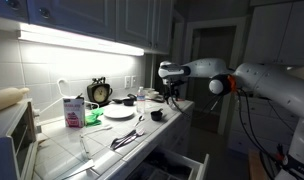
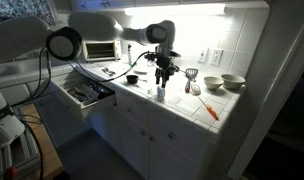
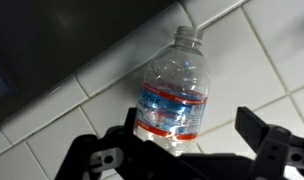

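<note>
In the wrist view a clear plastic bottle (image 3: 180,70) with a red and blue label runs up and down the picture, its neck toward the top. My gripper is open, with one finger to each side of the bottle's lower part and a gap at the right finger. From the second exterior view, the gripper (image 2: 164,76) points down over the white tiled counter, close above the bottle (image 2: 161,93). The first exterior view has the gripper (image 1: 173,92) at the counter's far end, where the bottle is too small to make out clearly.
A second bottle (image 1: 141,101), a white plate (image 1: 119,111) and a box (image 1: 74,111) stand along the counter. Bowls (image 2: 233,82) and an orange-handled utensil (image 2: 206,108) lie farther along. An open drawer (image 2: 89,97) juts out below.
</note>
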